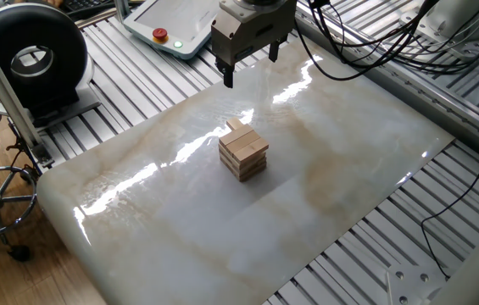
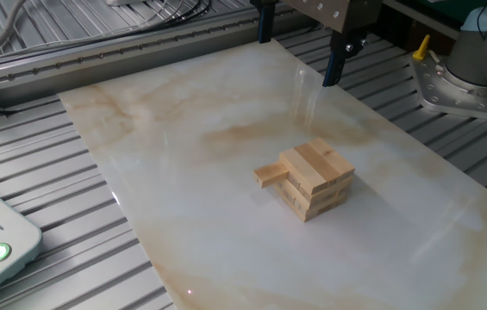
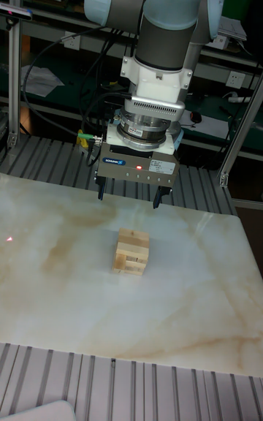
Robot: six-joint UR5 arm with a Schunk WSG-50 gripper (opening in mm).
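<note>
A small tower of pale wooden blocks [image 1: 243,152] stands upright near the middle of the marbled sheet. From one side of it a single block [image 2: 268,175] juts out, just below the top layer. In exterior view 3 the tower [image 3: 131,253] shows its front, and the jutting block cannot be made out. Above the sheet and clear of the tower hangs my gripper [image 3: 128,196], its two black fingers [image 2: 335,62] spread wide. Nothing is between them.
The marbled sheet [image 2: 200,164] is bare around the tower. A teach pendant with a red stop button [image 1: 161,35] lies on the slatted table beyond the sheet. Cables [image 1: 366,47] loop behind the gripper. A black round object [image 1: 34,59] stands at the left edge.
</note>
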